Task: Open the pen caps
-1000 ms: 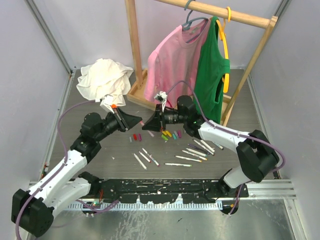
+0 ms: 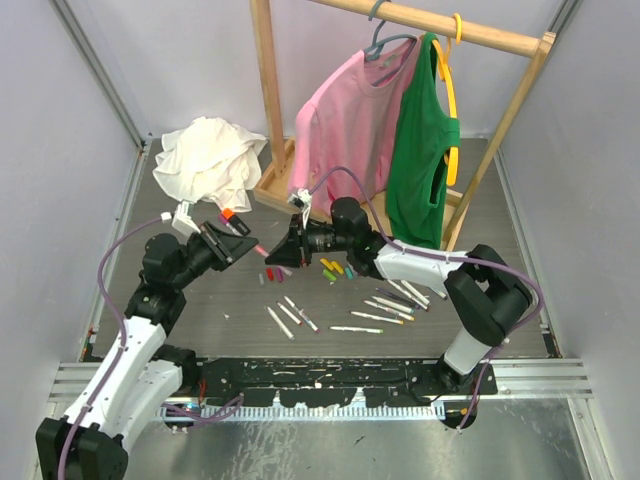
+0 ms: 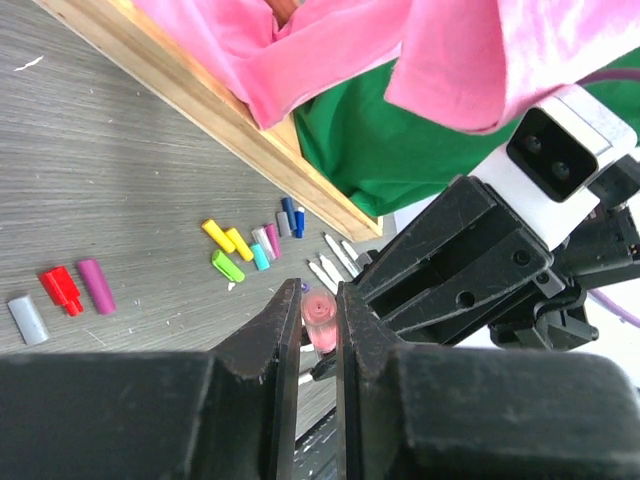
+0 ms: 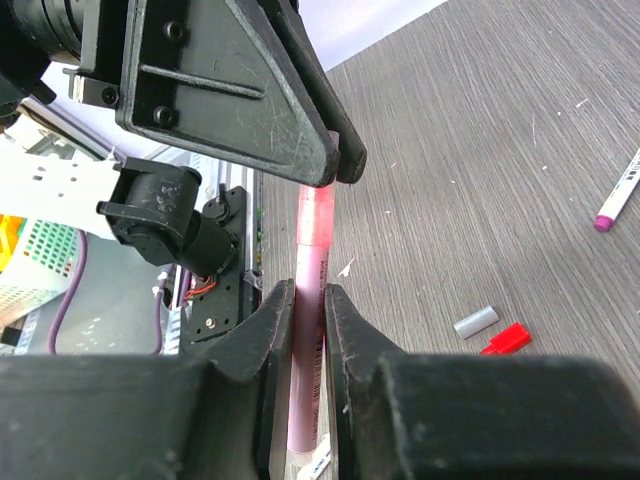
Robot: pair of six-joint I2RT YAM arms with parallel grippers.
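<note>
A pink pen (image 4: 308,350) is held between the two grippers above the floor's middle left. My right gripper is shut on its pale pink body. The translucent pink cap (image 4: 316,215) points up towards my left gripper, whose fingertips stand around its end. In the left wrist view, the cap's round end (image 3: 319,310) shows in the narrow gap between the fingers; whether they press on it I cannot tell. Seen from above, the left gripper (image 2: 250,245) and right gripper (image 2: 272,262) nearly meet, with a little of the pen (image 2: 262,250) showing.
Loose caps lie on the floor: a red one (image 3: 62,290), a purple one (image 3: 97,286), a grey one (image 3: 28,320) and several others. Uncapped pens (image 2: 355,329) lie in front. Behind stand the clothes rack (image 2: 268,80) and a crumpled white cloth (image 2: 205,165).
Both grippers have shifted left over the last second, carrying the pen with them. The left gripper's movement is the larger, baring more of the orange-and-black thing behind it. The loose caps and pens have stayed put.
</note>
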